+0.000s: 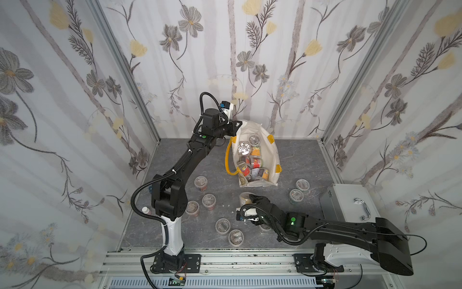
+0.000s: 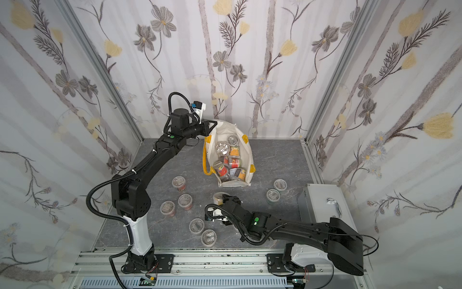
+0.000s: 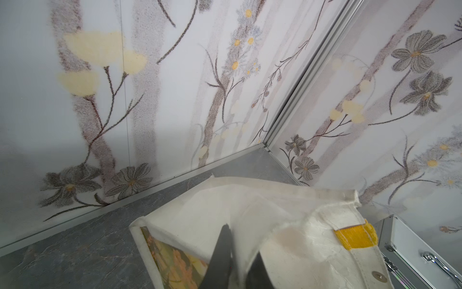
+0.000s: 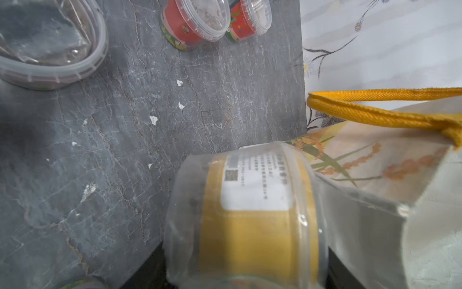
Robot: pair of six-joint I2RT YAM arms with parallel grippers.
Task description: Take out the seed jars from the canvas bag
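The canvas bag point(image 1: 269, 159) stands at the back centre with several jars point(image 2: 234, 162) inside. My left gripper point(image 1: 237, 124) is shut on the bag's top rim; white canvas point(image 3: 293, 245) lies between its fingers in the left wrist view. Just in front of the bag, my right gripper point(image 1: 250, 204) is shut on a jar with a yellow label point(image 4: 250, 226), held on its side and outside the bag.
Several jars stand loose on the grey table point(image 1: 163, 159), to the left point(image 1: 201, 182), front point(image 1: 235, 237) and right point(image 1: 302, 184). A metal box point(image 1: 358, 197) occupies the right side. The back-right table is clear.
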